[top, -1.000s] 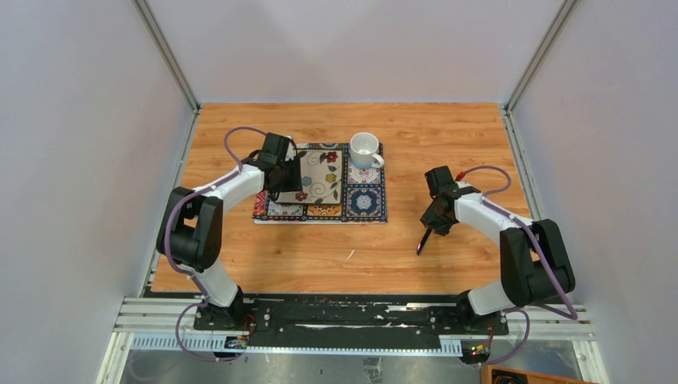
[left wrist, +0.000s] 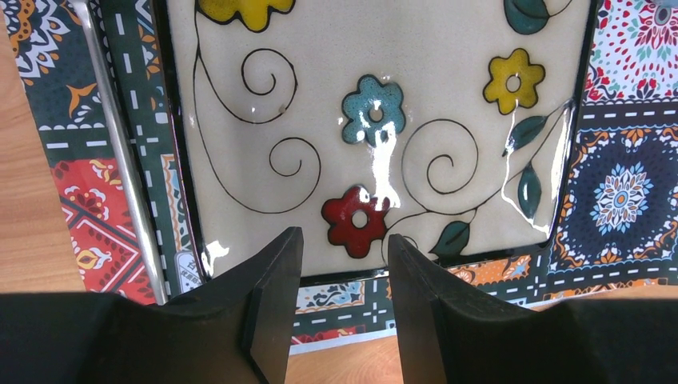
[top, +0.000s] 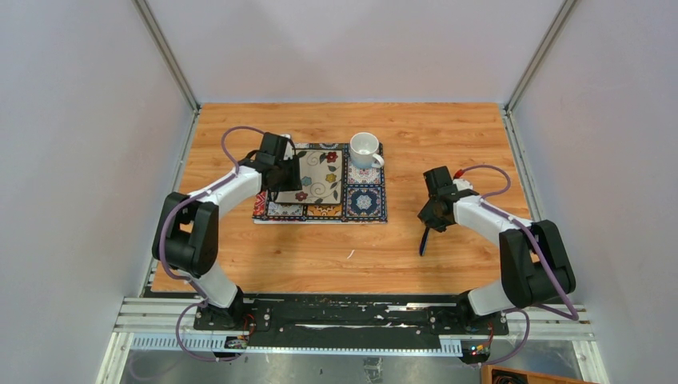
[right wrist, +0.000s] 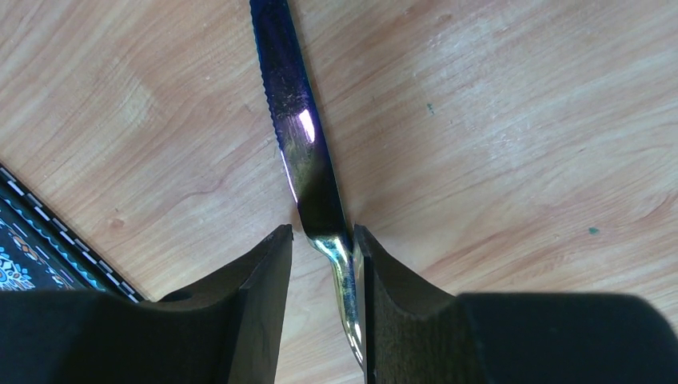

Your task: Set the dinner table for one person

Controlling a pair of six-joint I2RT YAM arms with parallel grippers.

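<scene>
A dark shiny knife lies on the wooden table, its narrow neck between the parted fingers of my right gripper and close against the right-hand finger. From above, one end of the knife sticks out below the right gripper. My left gripper is part open and empty, over the lower part of the square cream plate with painted flowers. That plate rests on a patterned placemat. Left of it lies a slim silver utensil, its head out of view. A white mug stands on the mat's upper right.
Bare wood separates the placemat from the knife. A small white scrap lies on the front part of the table. Pale walls enclose the back and both sides.
The knife's exposed end has swung slightly rightward under the right gripper. My left arm has shifted a little to the left; the plate, mug and placemat are unmoved.
</scene>
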